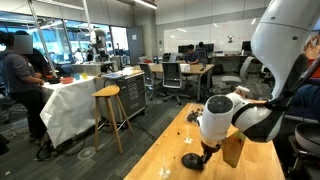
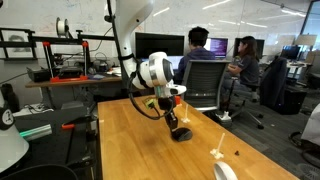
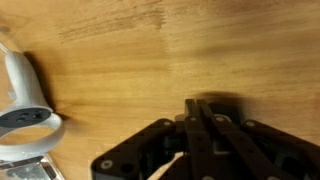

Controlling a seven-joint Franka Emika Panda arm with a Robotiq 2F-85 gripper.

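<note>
A dark round object lies on the wooden table. My gripper hangs low just beside it in exterior view 1. From exterior view 2, the gripper is directly above and against the edge of the dark object; whether they touch I cannot tell. In the wrist view the black fingers sit close together, partly over a dark shape on the wood. How far apart the fingers stand is hard to make out, and nothing shows gripped between them.
A white device with a ring lies at the left of the wrist view. Small white items rest near the table's edge, beside a white curved object. Bare wood surrounds the gripper elsewhere.
</note>
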